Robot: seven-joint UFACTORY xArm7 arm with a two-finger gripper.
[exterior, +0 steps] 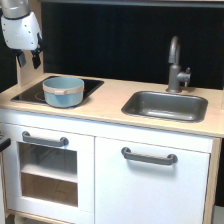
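At the upper left edge, what looks like my gripper [29,60] hangs above and to the left of the stove, its body pale and its tips dark. The view is too small to tell how its fingers stand, and no object shows at its tips. Below and to its right, a blue-grey pot [63,91] rests upright on the black stovetop [91,84]. The pot and gripper are clearly apart.
A grey sink [165,106] with a dark faucet [176,65] fills the counter's right side. Bare wooden counter [108,103] lies between stove and sink. Below are an oven door [46,140] and a white cabinet door [135,185]. Something black [4,144] juts in at the left edge.
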